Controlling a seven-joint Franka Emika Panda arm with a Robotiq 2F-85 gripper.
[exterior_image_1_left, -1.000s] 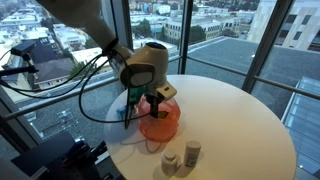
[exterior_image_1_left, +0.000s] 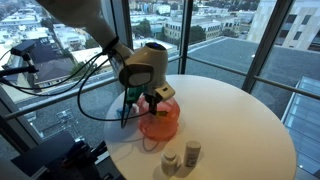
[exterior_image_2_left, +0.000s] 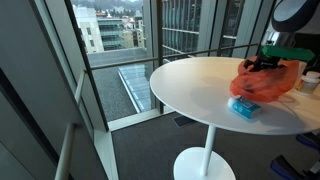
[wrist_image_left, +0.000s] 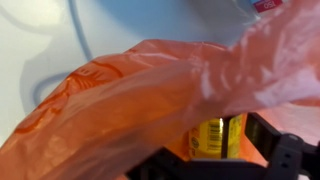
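Observation:
A crumpled, see-through orange plastic bag (exterior_image_1_left: 168, 128) rests on the white round table, near its left side in the first exterior view. My gripper (exterior_image_1_left: 156, 106) is at the bag, pointing down into it, with its fingers open. In the wrist view the bag's film (wrist_image_left: 110, 105) covers much of the picture and hides part of the fingers. A yellow-labelled item (wrist_image_left: 215, 137) shows at the bag, close to the dark gripper parts (wrist_image_left: 265, 140); I cannot tell whether it lies between the fingers.
A blue-and-white box (exterior_image_2_left: 243, 107) sits beside the bag near the table edge. Two cups or cans, one pale (exterior_image_1_left: 170, 158) and one grey (exterior_image_1_left: 192, 153), stand at the front. The table's right side (exterior_image_1_left: 245, 120) is clear. Cables hang along the arm.
My gripper has shifted very slightly at the bag over the last second. The bag and the cups stay in about the same places.

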